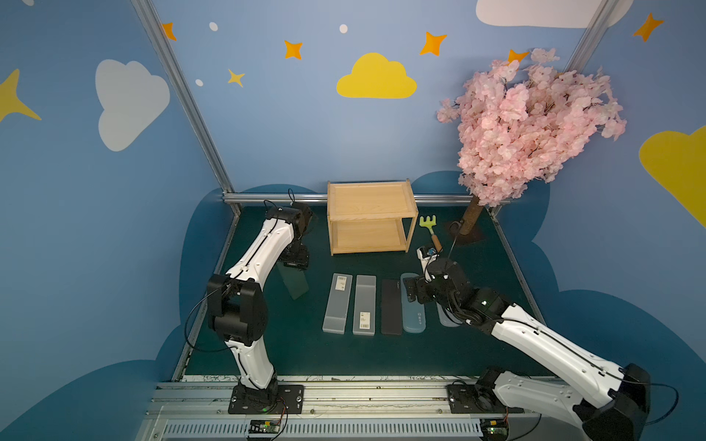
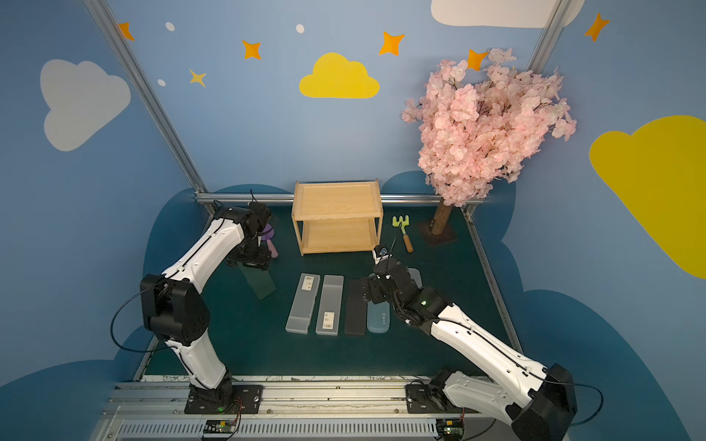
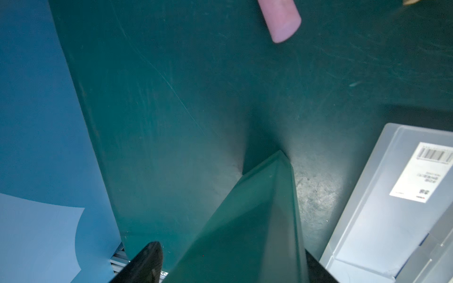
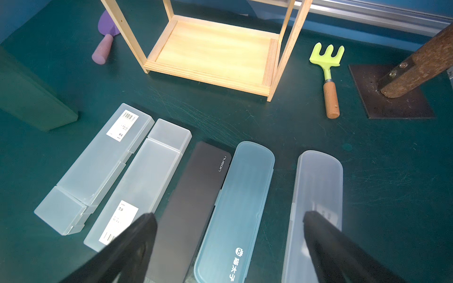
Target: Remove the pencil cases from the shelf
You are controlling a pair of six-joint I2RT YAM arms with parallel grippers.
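Observation:
A translucent green pencil case (image 3: 254, 226) stands tilted between the fingers of my left gripper (image 1: 295, 258), its far end at or near the table. In the left wrist view the fingers lie close to its sides; whether they grip it is unclear. My right gripper is open above the table, nothing between its fingers. Below it lie a black case (image 4: 188, 212), a blue case (image 4: 240, 202) and a clear rounded case (image 4: 318, 188). Two clear cases with labels, one (image 4: 96, 160) left of the other (image 4: 146, 169), lie farther left. The wooden shelf (image 1: 371, 200) is empty.
A purple trowel with pink handle (image 4: 102, 49) lies left of the shelf, and a green fork (image 4: 328, 70) right of it. The blossom tree (image 1: 529, 125) stands at the back right on a metal base (image 4: 368, 106). The front strip of table is clear.

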